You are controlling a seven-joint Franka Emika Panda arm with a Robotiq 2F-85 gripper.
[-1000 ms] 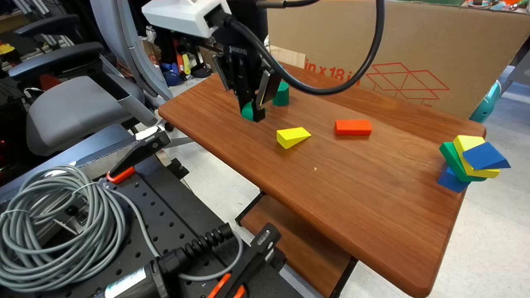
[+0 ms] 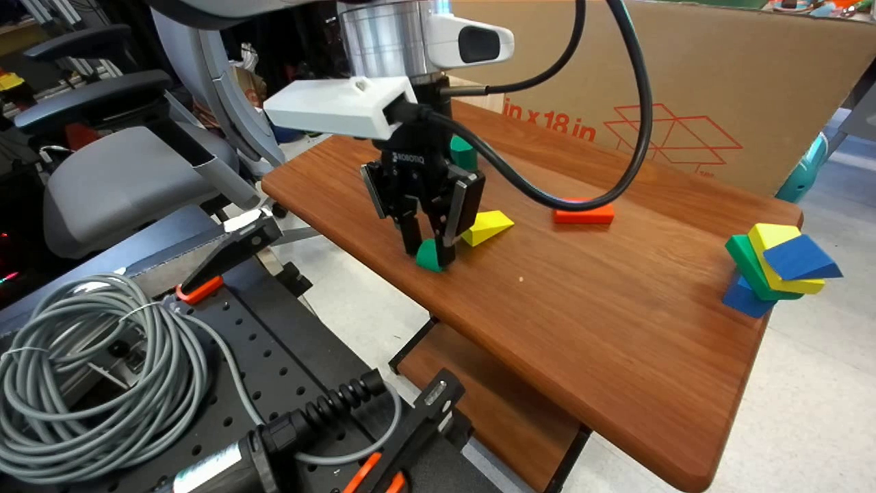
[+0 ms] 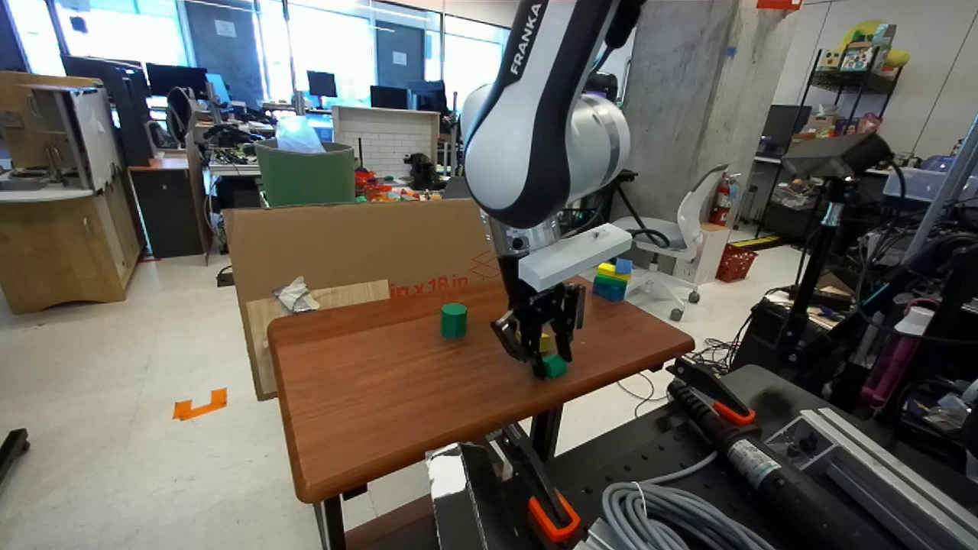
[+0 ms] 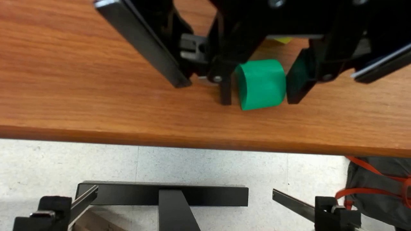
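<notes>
A green half-round block (image 4: 265, 84) rests on the wooden table (image 4: 96, 88) near its front edge, lying between the fingers of my gripper. The fingers are part open: a narrow gap shows between the block and the left finger, while the right finger (image 4: 298, 79) is close against or touching its other side. In exterior view 1 the gripper (image 2: 428, 256) reaches down to the tabletop around the green block (image 2: 428, 255). Just beside it lies a yellow wedge (image 2: 488, 227), partly behind the finger.
Behind the gripper stands a green cylinder (image 3: 454, 321). A red block (image 2: 584, 215) lies farther along the table, partly crossed by the cable. At the far end is a stack of blue, green and yellow blocks (image 2: 764, 261). A cardboard sheet (image 2: 698, 90) borders the back.
My gripper has come down to the table and toward its front edge, carrying the green block from the air. Its fingers stand wider apart. The yellow wedge has stayed put.
</notes>
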